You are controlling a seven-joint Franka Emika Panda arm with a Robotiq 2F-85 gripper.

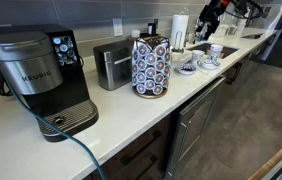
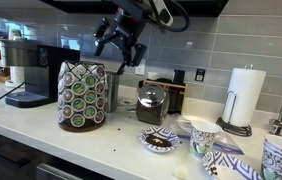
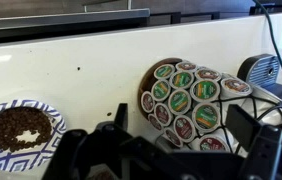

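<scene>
A round rack of coffee pods [image 2: 81, 97] stands on the white counter, its pods facing outward in rows. From above, the wrist view shows pods with green, brown and white lids in this rack [image 3: 206, 88]. My gripper [image 2: 119, 52] hangs in the air above and slightly to the right of the rack in exterior view 2. Its fingers [image 3: 99, 150] are spread wide, open, with nothing held between them. To the left in the wrist view lies a patterned plate [image 3: 47, 150] bearing dark coffee beans [image 3: 19, 127].
A Keurig coffee maker [image 1: 46, 80] and a black-and-silver appliance [image 1: 113, 65] stand along the wall. A glass jar [image 2: 152, 102], patterned cups [image 2: 203, 137], another plate [image 2: 224, 168] and a paper towel roll [image 2: 244, 95] occupy the counter beyond. Bare counter [image 3: 86, 85] separates rack and bean plate.
</scene>
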